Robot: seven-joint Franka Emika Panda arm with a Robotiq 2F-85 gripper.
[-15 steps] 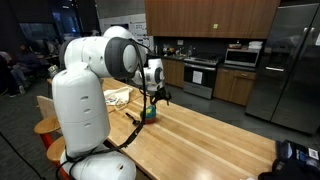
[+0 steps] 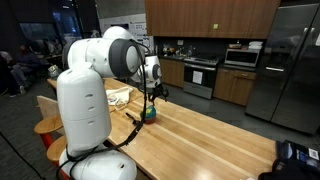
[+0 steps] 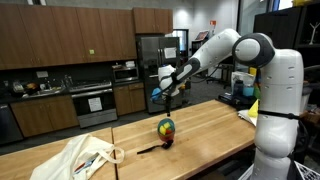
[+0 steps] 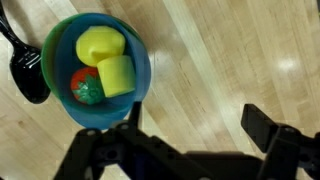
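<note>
My gripper is open, its two fingers wide apart with only bare tabletop showing between them. Left of the gap in the wrist view is a blue bowl, set in or over a green bowl. Inside the blue one lie a yellow lemon-like piece, a pale yellow block and a red piece with a green top. Exterior view 2 has the gripper above the blue bowl, apart from it. The bowl's yellow and red contents are visible there.
A black spoon-like utensil lies beside the bowls. White cloth is spread on the table farther off. Much of the wooden tabletop is clear. Kitchen cabinets, a stove and a dark fridge stand in the background.
</note>
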